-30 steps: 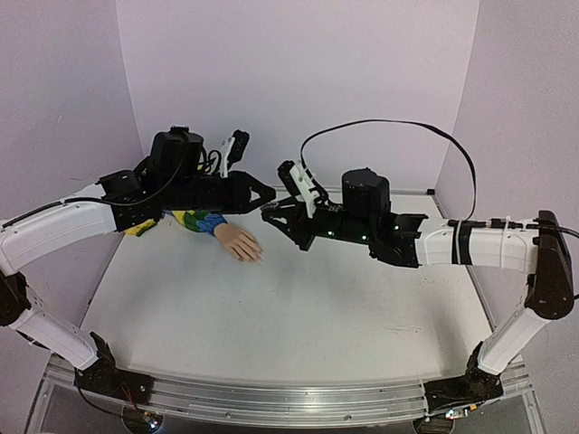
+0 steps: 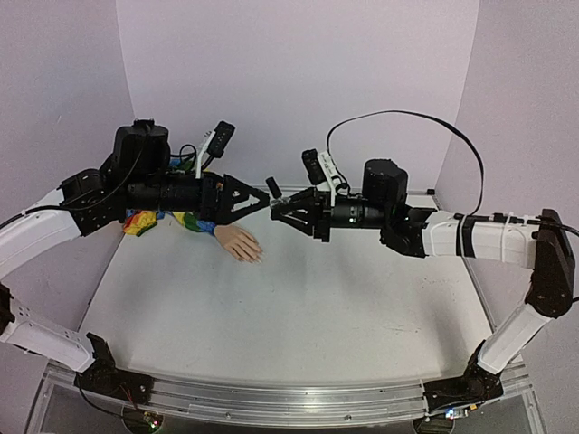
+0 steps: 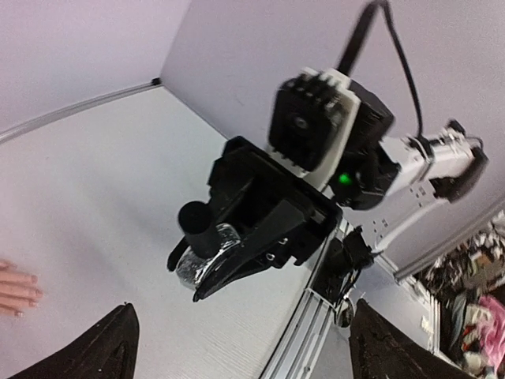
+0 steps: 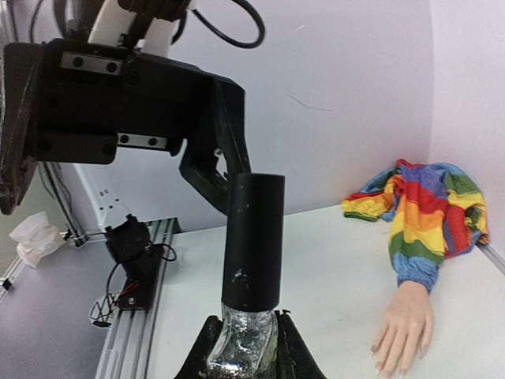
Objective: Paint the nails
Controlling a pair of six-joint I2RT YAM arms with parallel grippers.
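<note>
A clear nail-polish bottle (image 4: 246,346) with a tall black cap (image 4: 254,241) stands upright in my right gripper (image 2: 275,209), which is shut on the glass. My left gripper (image 2: 268,199) faces it from the left, open and with nothing between its fingers; in the right wrist view one left finger (image 4: 219,142) overlaps the cap's top, and contact cannot be told. In the left wrist view, the cap (image 3: 199,225) lies beyond the open left fingers. A model hand (image 4: 404,328) rests on the table, fingers toward the front; its nails are too small to judge.
The hand's rainbow-striped sleeve (image 4: 422,209) lies behind it near the back left, partly hidden by the left arm in the top view. Bare white table (image 2: 298,307) spreads across the middle and front. A metal rail (image 2: 289,398) runs along the front edge.
My left gripper has drawn back left from the bottle, after overlapping the right one. My right gripper, tilted before, is now about level, and the cap now shows above it.
</note>
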